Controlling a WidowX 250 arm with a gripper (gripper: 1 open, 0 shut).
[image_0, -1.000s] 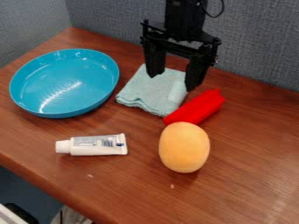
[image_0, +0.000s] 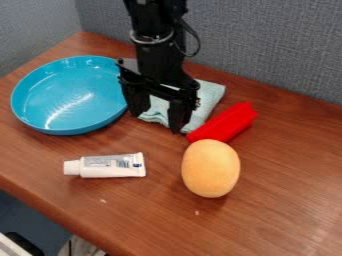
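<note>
My black gripper (image_0: 156, 105) hangs over the light blue folded cloth (image_0: 203, 98), low between the blue plate and a red object, with its fingers apart. It hides much of the cloth; whether it touches it I cannot tell. The blue plate (image_0: 60, 98) lies at the left. A red elongated object (image_0: 227, 122) lies right of the cloth, and an orange oval object (image_0: 210, 170) sits in front of it. A white tube (image_0: 104, 166) lies at the front left.
The right side of the wooden table (image_0: 294, 190) is clear. A grey padded wall (image_0: 267, 50) stands behind. The table's edge runs along the front left.
My gripper has moved down and to the left, from high at the back over the cloth to low beside the plate. The objects on the table look unmoved.
</note>
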